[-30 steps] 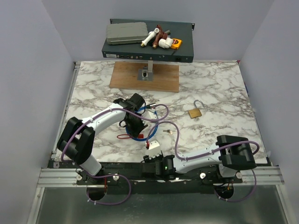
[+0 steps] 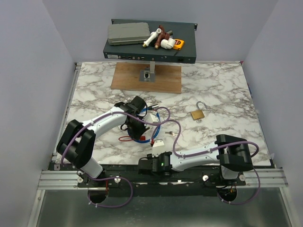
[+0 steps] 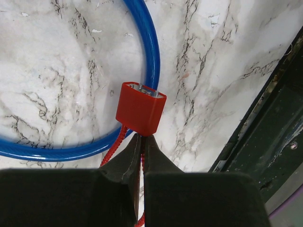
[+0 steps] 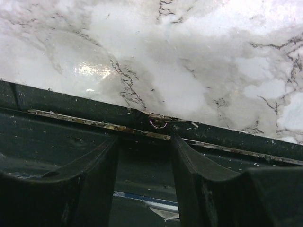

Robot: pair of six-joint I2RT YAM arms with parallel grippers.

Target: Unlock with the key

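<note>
A brass padlock with its shackle at the top lies on the right of the marble table. A small key lies near the middle front. My left gripper is shut over a red connector block and red cord, beside a blue hose; whether cord sits between its fingers is unclear. My right gripper hangs part open over the table's dark front edge, nothing visible between its fingers; a small metal ring lies at that edge.
A wooden board lies at the back, below a dark shelf carrying a grey case and assorted items. The right and far left of the tabletop are mostly clear.
My right arm has shifted slightly left and toward the back in the top view. The left arm and the objects on the table look unchanged.
</note>
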